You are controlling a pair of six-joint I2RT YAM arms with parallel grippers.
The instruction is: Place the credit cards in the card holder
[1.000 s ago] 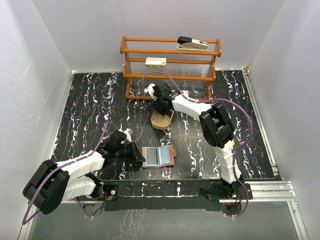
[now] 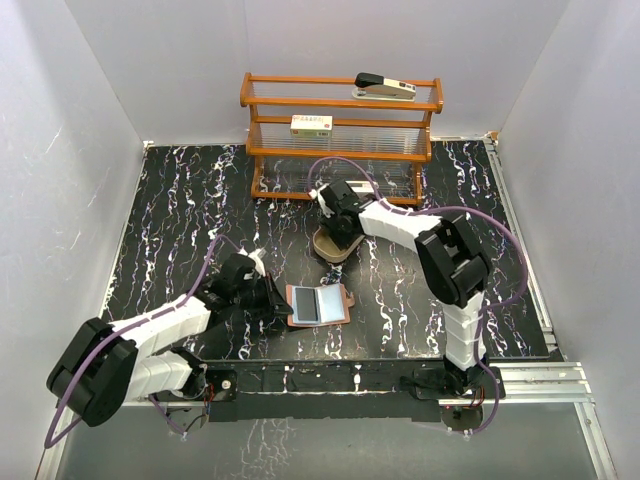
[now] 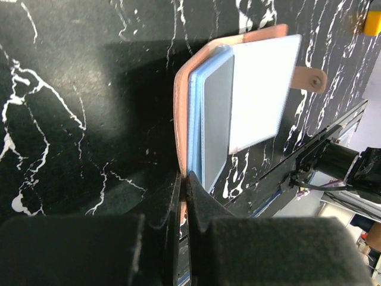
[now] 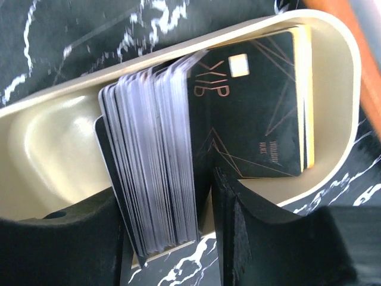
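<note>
The brown card holder [image 2: 320,306] lies spread flat near the front middle, with clear blue-edged sleeves [image 3: 217,113] and a white leaf inside. My left gripper is shut at its left edge, a thin strip of the brown cover [image 3: 180,119] running down between the fingertips. In the right wrist view, a thick stack of cards [image 4: 152,158], black outside with white edges, stands tilted in a beige tray [image 4: 65,128]. My right gripper is shut on this stack. Another black card [image 4: 250,101] with a yellowish edge lies at the tray's right end.
A wooden rack [image 2: 340,125] stands behind the tray, carrying a stapler [image 2: 384,88] and a small box [image 2: 311,125]. In the top view the right arm covers much of the tray. Dark marbled table is free to the far left and the right.
My right gripper and the tray have shifted to the right in the top view. The left gripper and the card holder have moved slightly away from the front edge.
</note>
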